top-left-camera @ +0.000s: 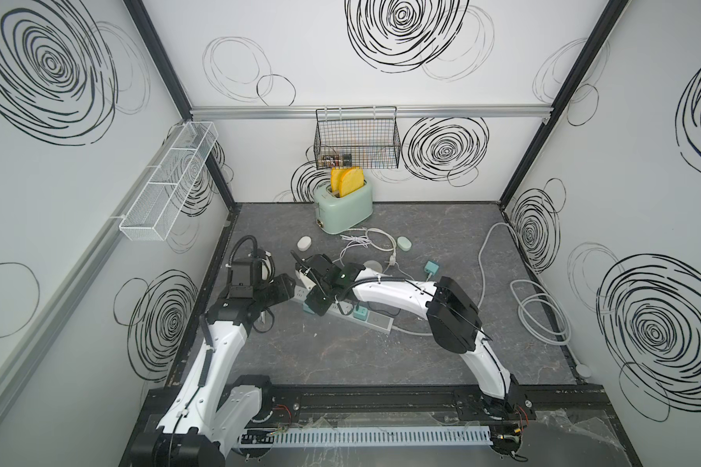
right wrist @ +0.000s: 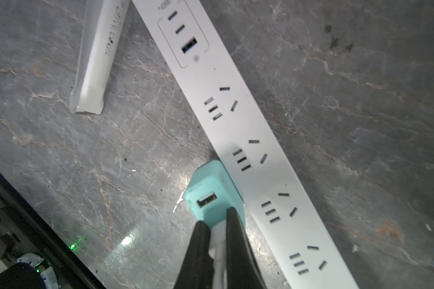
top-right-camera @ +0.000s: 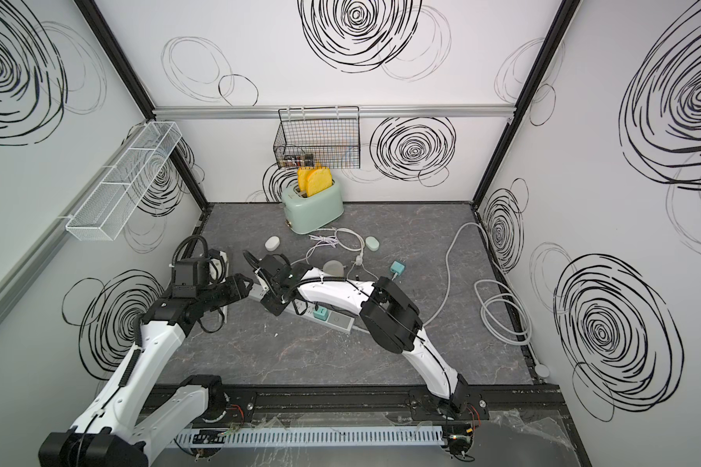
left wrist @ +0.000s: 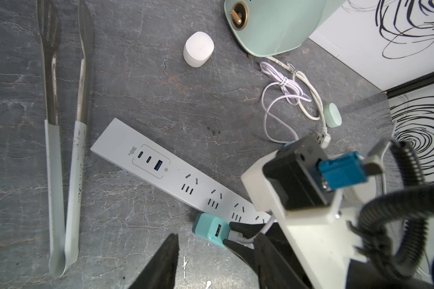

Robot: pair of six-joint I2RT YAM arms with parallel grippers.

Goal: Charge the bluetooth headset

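A white power strip [left wrist: 174, 175] lies across the middle of the table. Against its near side is a teal charger with a USB port, seen also in the right wrist view [right wrist: 212, 190]. My right gripper is shut on a grey cable connector [right wrist: 218, 245] at the charger; whether it is inserted is unclear. My left gripper is above and to the left, its fingers apart and empty. A white round case [left wrist: 198, 48] and a pale green case [left wrist: 332, 115] lie behind the strip.
A mint toaster [top-left-camera: 342, 210] stands at the back under a wire basket [top-left-camera: 356, 148]. Tongs [left wrist: 55, 202] lie left of the strip. Bundled cables [left wrist: 284, 82] lie behind it, with a long coiled cord [top-left-camera: 539, 311] at the right.
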